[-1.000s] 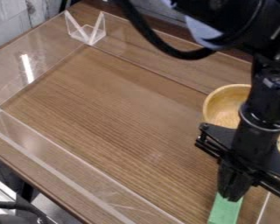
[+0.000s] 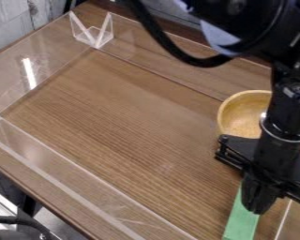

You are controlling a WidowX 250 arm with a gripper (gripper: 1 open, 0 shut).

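My black gripper point(image 2: 259, 195) hangs at the right side of the view, low over a green object point(image 2: 240, 228) on the wooden table point(image 2: 115, 131) near the bottom edge. It is shut, with nothing visible between its fingers; the arm hides part of the green object. A yellow bowl point(image 2: 240, 108) sits behind the gripper, partly covered by it.
A clear plastic holder point(image 2: 93, 30) stands at the back left. The middle and left of the table are bare. Transparent edging point(image 2: 65, 192) runs along the near left.
My gripper has moved slightly to the right over the last second, showing a little more of the green object beneath it.
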